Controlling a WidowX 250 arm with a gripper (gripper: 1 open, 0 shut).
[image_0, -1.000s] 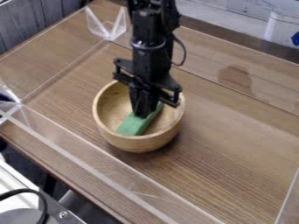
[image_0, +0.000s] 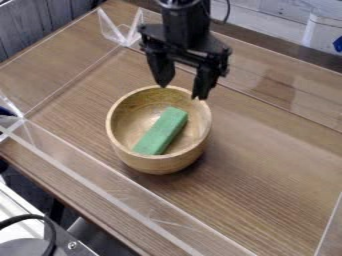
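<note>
A green oblong block (image_0: 160, 131) lies in a round light wooden bowl (image_0: 136, 150) near the middle of the table. Above the bowl's back rim is my dark gripper (image_0: 182, 80), its fingers spread open with nothing seen held between them.
The wooden table (image_0: 261, 180) is clear to the right and left of the bowl. A clear plastic piece (image_0: 120, 30) is at the back left. A white and dark object with a cable (image_0: 34, 240) sits at the lower left corner.
My gripper has risen from down over the green block to above and behind the bowl. The green block still lies in the bowl.
</note>
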